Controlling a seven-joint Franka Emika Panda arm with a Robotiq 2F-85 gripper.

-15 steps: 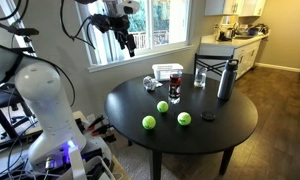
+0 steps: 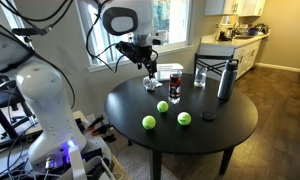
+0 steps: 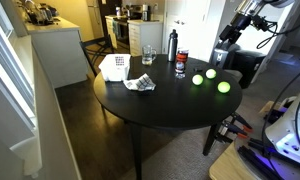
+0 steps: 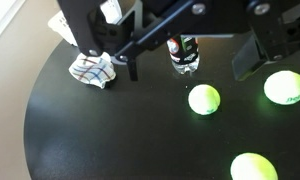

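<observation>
My gripper [image 2: 151, 61] hangs open above the far left part of the round black table, with nothing between its fingers. Three yellow-green tennis balls lie apart: a front left ball [image 2: 148, 122], a front right ball [image 2: 184, 118] and a farther ball [image 2: 162, 106]. A red-labelled canister [image 2: 175, 87] stands upright behind them. A crumpled checked cloth [image 4: 93, 70] lies near a white container [image 3: 115, 67]. In the wrist view the canister [image 4: 184, 55] shows between the gripper's fingers, but below them, and a ball [image 4: 204, 99] sits just nearer.
A tall dark bottle [image 2: 227, 80] and a clear pitcher [image 2: 200, 76] stand toward the right of the table. A small dark disc [image 2: 208, 115] lies flat near them. The front of the tabletop is bare.
My arm has come down and to the right, from high at the upper left to lower over the table. The objects on the table have not moved.
</observation>
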